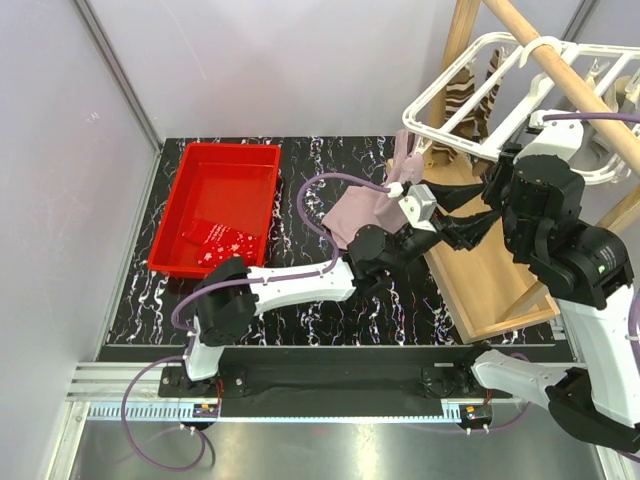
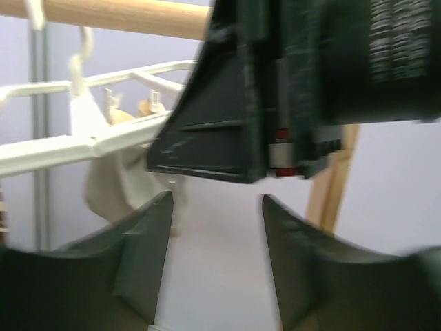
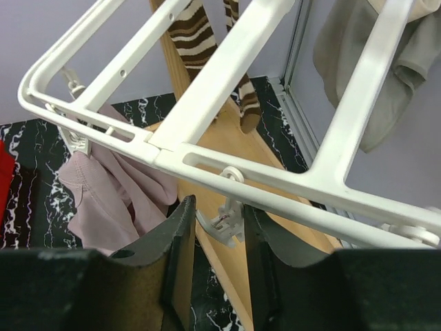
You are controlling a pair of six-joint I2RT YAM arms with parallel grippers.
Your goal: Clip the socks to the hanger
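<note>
The white clip hanger hangs from the wooden rack. Pink socks hang at its left corner; striped socks and grey socks hang farther along it. My right gripper is part open around an empty white clip under the front bar. My left gripper stands part open with nothing between its fingers, close beside the right gripper, below the hanger.
A red tray with a red patterned cloth sits on the left of the black marble board. The rack's wooden base lies below the hanger.
</note>
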